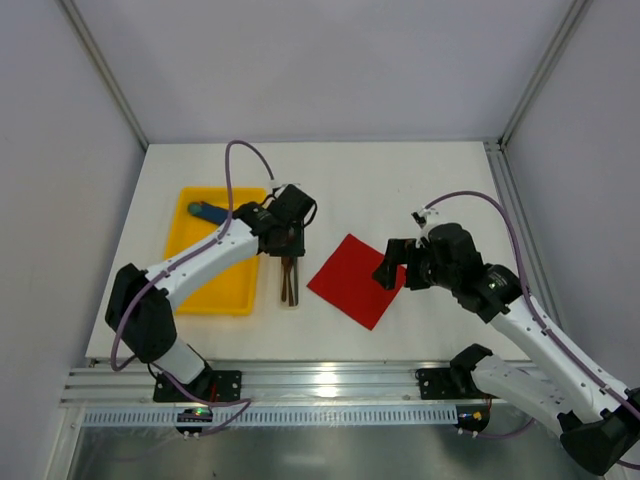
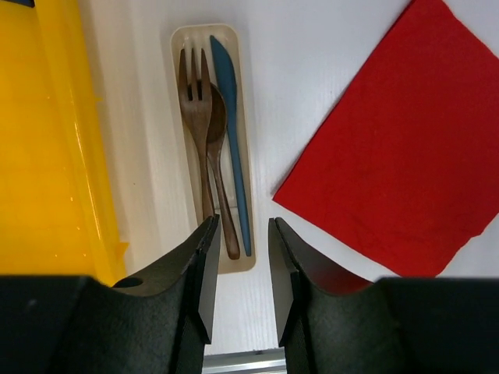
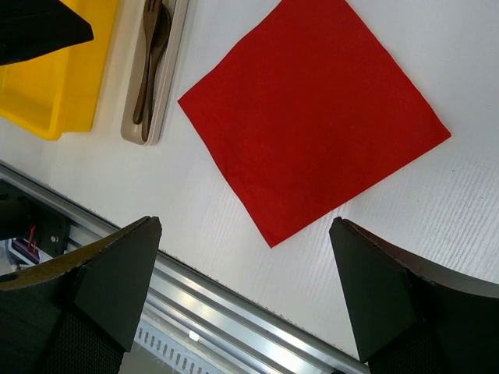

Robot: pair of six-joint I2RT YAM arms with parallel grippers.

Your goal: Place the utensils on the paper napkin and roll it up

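Observation:
A narrow beige tray [image 2: 181, 59] holds a brown fork [image 2: 196, 117], a brown spoon [image 2: 221, 164] and a dark blue knife [image 2: 235, 140]. To its right, flat on the table, lies the red paper napkin [image 1: 358, 283], turned like a diamond and bare. My left gripper is above the tray, its fingers part open, with nothing between the fingers. Over the right corner of the napkin hangs my right gripper, wide open and empty. In the top view the left hand covers the tray's far end.
Left of the tray stands a yellow bin [image 1: 228, 293] with a blue object [image 1: 211, 212] inside. The white table [image 1: 400, 170] is clear behind the napkin. A metal rail [image 1: 320, 368] runs along the front edge.

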